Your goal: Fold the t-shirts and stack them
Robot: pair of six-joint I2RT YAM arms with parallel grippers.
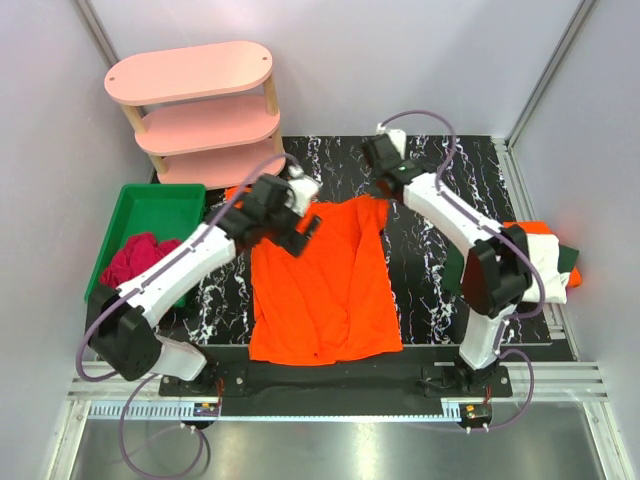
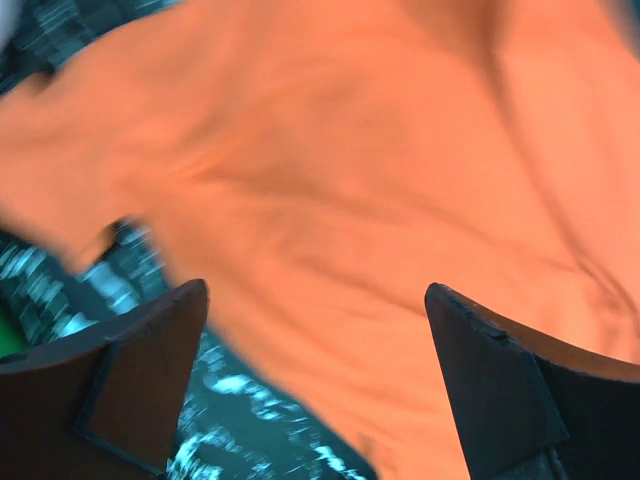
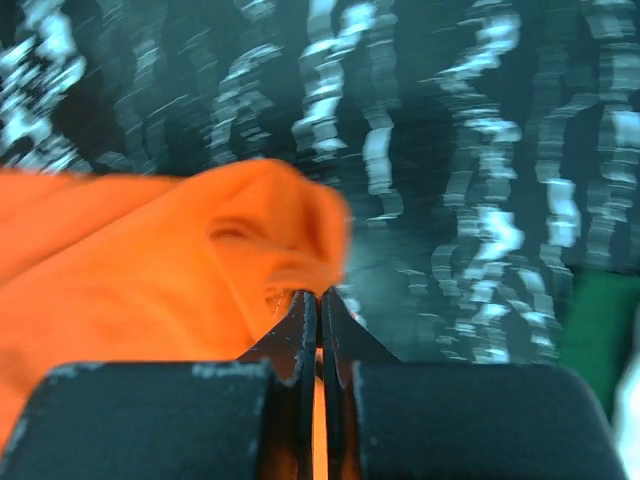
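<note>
An orange t-shirt (image 1: 320,290) lies spread on the dark marbled table, its hem toward the near edge and long creases down its body. Over its upper left part, my left gripper (image 1: 306,235) is open and blurred by motion. In the left wrist view, shirt cloth (image 2: 300,200) passes below the two separated fingers, with nothing between them. At the shirt's upper right, my right gripper is shut, with a bunched fold of orange cloth (image 3: 280,220) at its fingertips. The right sleeve is partly hidden by the arm in the top view.
A green bin (image 1: 150,205) at left holds a crumpled dark red cloth (image 1: 137,262). A pink shelf (image 1: 190,75) stands at the back left. Folded white cloth (image 1: 540,265), with orange and green pieces, lies at right. Bare table (image 1: 425,280) shows right of the shirt.
</note>
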